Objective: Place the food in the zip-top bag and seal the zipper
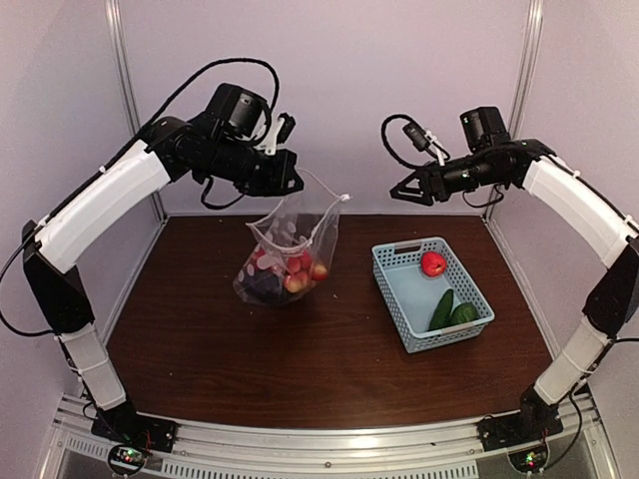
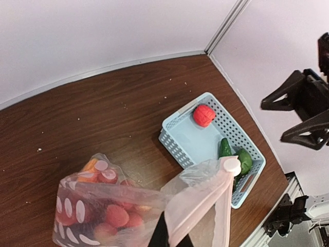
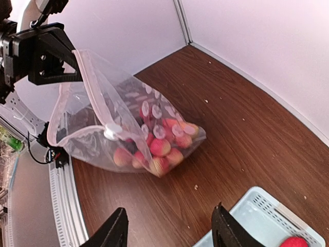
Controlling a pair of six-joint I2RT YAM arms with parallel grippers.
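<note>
My left gripper (image 1: 290, 180) is shut on the top edge of the clear zip bag (image 1: 280, 274), which hangs tilted with several red and yellow fruits and something dark inside. The bag's white zipper slider (image 2: 231, 165) is at the free end of its strip. My right gripper (image 1: 414, 190) stands apart from the bag, above and left of the basket, its fingers open in the wrist views. The blue basket (image 1: 404, 309) holds a red fruit (image 1: 432, 263), a cucumber (image 1: 440, 311) and a green vegetable (image 1: 463, 315).
Bare wooden table (image 1: 180, 339) surrounds the bag and basket, with most free room at the left and front. Pale walls (image 1: 339, 120) with metal rails bound the back and sides.
</note>
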